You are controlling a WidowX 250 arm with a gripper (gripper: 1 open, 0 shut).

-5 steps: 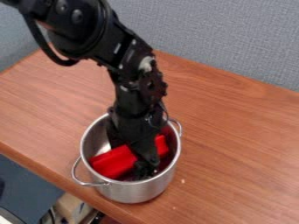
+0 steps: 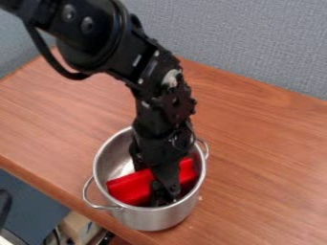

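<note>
A silver two-handled pot (image 2: 165, 215) stands near the front-left edge of the wooden table. Inside it lies a red, straight-edged object (image 2: 130, 186). My black gripper (image 2: 165, 191) reaches down into the pot, shut on the red object, whose middle is partly hidden by the gripper's body. The fingertips are dark and hard to make out against the pot's interior.
The wooden tabletop (image 2: 262, 144) is clear to the right and back, bounded by a grey wall (image 2: 255, 38). At the lower left is a dark blue-grey surface (image 2: 38, 201) beside the table edge, with some objects below.
The arm and red object have shifted slightly right within the view, and the pot has moved slightly right and down since a second ago.
</note>
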